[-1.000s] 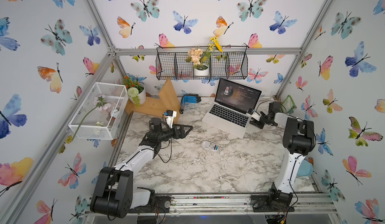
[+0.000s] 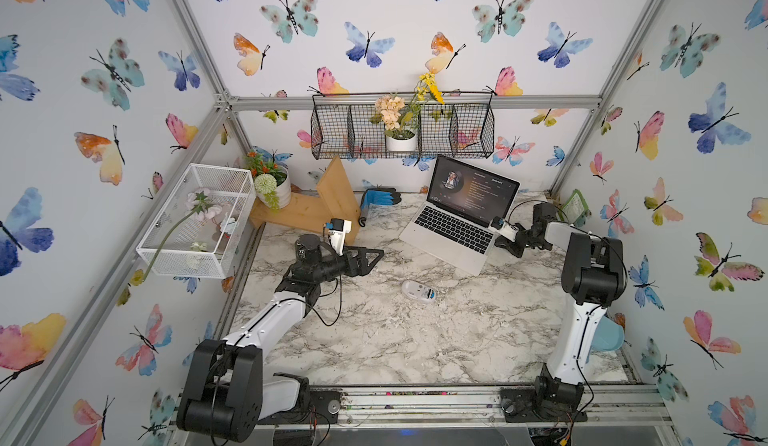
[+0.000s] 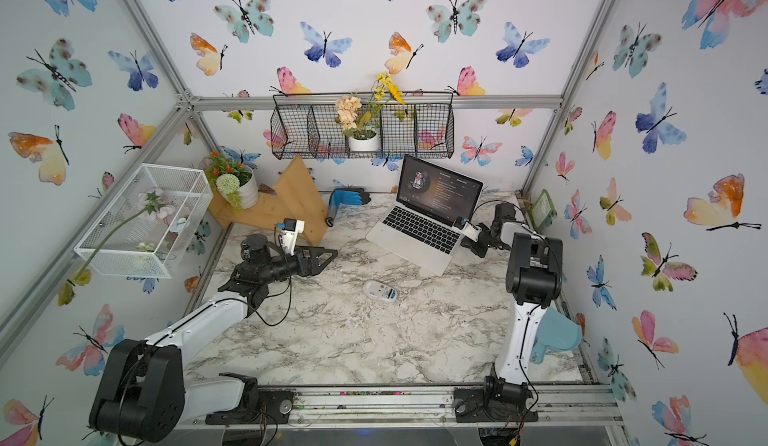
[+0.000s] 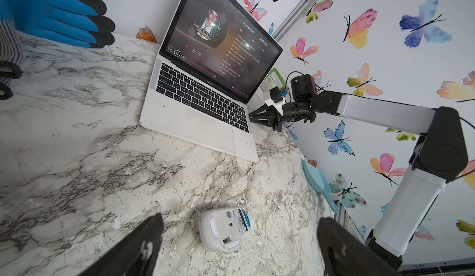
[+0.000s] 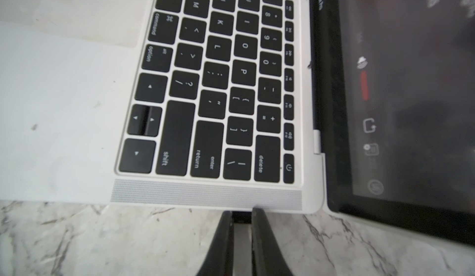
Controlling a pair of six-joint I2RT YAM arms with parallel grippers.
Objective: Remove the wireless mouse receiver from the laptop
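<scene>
An open silver laptop (image 2: pixel 448 238) stands at the back right of the marble table, its screen lit. My right gripper is low at the laptop's right side edge, fingertips against the edge with a narrow gap and a small dark shape between them; I cannot tell whether that is the receiver. My left gripper (image 2: pixel 373 260) stands open over the table left of the laptop, nothing between its fingers. A white mouse (image 4: pixel 222 229) lies underside up on the table in front of the laptop.
A blue glove (image 2: pixel 382 198), wooden boards (image 2: pixel 336 198) and a potted plant (image 2: pixel 272 182) are at the back left. A light blue dustpan (image 3: pixel 558 332) lies at the right edge. The middle front of the table is clear.
The laptop and my right gripper have shifted slightly left since one second ago. The left arm looks unchanged.
</scene>
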